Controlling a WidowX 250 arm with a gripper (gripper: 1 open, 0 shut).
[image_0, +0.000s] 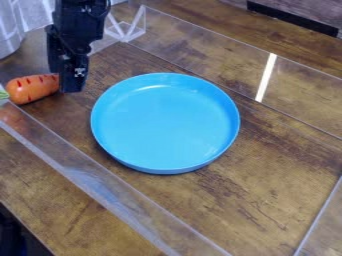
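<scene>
My black gripper (67, 72) hangs at the upper left, open, its tips just right of and slightly above an orange toy carrot (32, 88). The carrot lies on the wooden table, with its pale green top at the left image edge. A round blue plate (164, 122) lies in the centre, to the right of my gripper and the carrot.
Clear plastic edging (94, 195) runs diagonally along the left and lower part of the table (261, 160). Bare wood lies right of the plate. A white, crumpled-looking item (16, 22) is at the top left.
</scene>
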